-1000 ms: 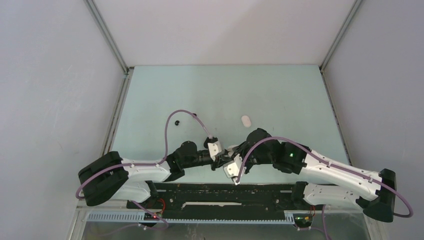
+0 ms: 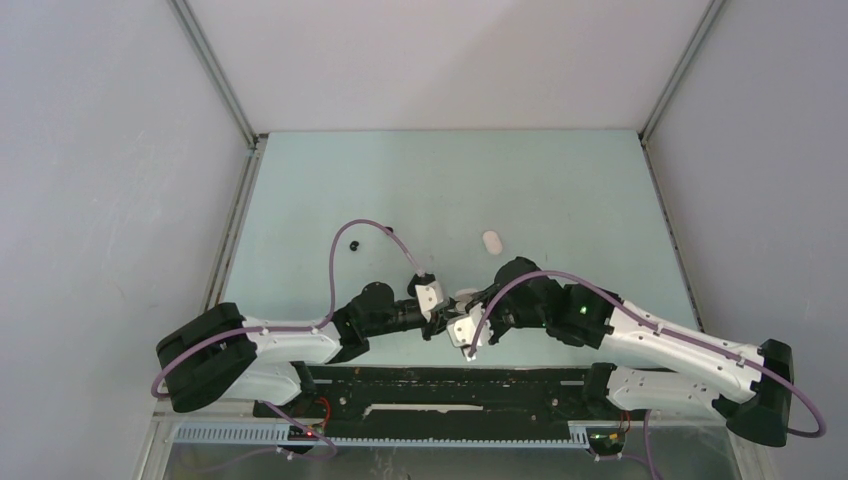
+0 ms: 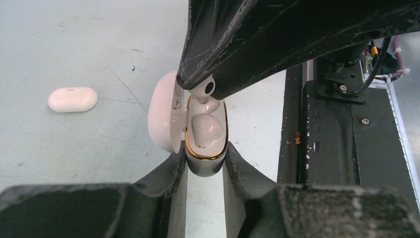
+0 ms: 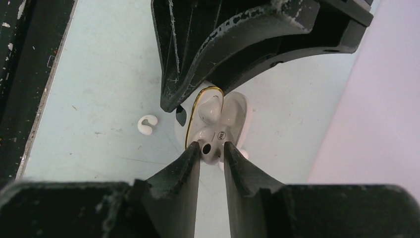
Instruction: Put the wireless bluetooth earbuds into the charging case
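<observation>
The open white charging case (image 3: 205, 151) with gold rim and raised lid (image 3: 161, 111) is held upright in my left gripper. Inside, a pale piece fills the front well. My right gripper is shut on a white earbud at the case's other well, its black fingers (image 3: 233, 39) coming from above in the left wrist view. Whether that earbud is seated cannot be told. In the top view both grippers meet at the table's front middle, largely hiding the case.
A white capsule-shaped object (image 2: 492, 241) lies on the table behind the grippers. Small black bits (image 2: 354, 246) lie left of centre. A small white hook-shaped piece (image 4: 144, 130) rests on the table. The back of the table is clear.
My right gripper and wrist have shifted very slightly in the top view over the last second. The left arm looks unchanged.
</observation>
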